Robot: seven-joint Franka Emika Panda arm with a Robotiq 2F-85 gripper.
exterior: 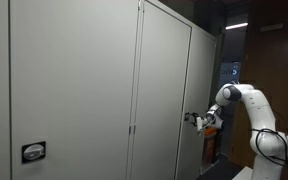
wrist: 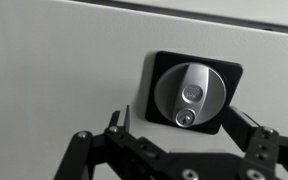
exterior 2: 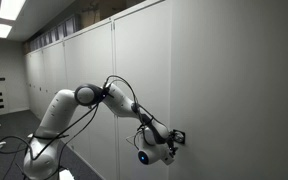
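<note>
In the wrist view a round silver turn-latch (wrist: 192,92) on a square black plate sits in a pale cabinet door (wrist: 84,75). A keyhole shows at the lower end of its raised grip. My gripper is open, one finger to the left of the latch and the other close by its right lower edge. Nothing is held. Exterior view 2 shows the gripper (exterior 2: 173,150) close to the door, just below and beside the dark latch plate (exterior 2: 179,137). Whether a finger touches the plate cannot be told.
Tall cabinet doors (exterior: 74,80) form a flat wall along the arm's side. Another door farther along carries a similar latch (exterior: 33,152). A door seam (wrist: 184,13) runs above the latch in the wrist view. Cables loop around the arm (exterior 2: 89,95).
</note>
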